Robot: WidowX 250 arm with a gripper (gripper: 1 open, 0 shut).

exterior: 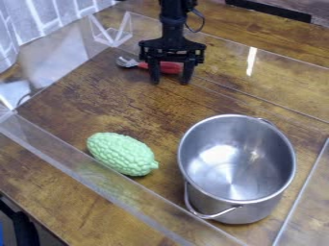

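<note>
My black gripper [171, 67] is lowered at the back of the wooden surface, over a red-handled utensil [131, 62] with a silvery head pointing left. The red handle passes among the fingers; whether they grip it I cannot tell. A pale green bumpy vegetable [121, 153] lies at the front left. A large steel pot [237, 163] with a wire handle stands at the front right.
Clear plastic walls [67, 159] edge the wooden workspace [141, 115]. The middle of the surface is bare. A white, crumpled-looking material is at the upper left, outside the wall.
</note>
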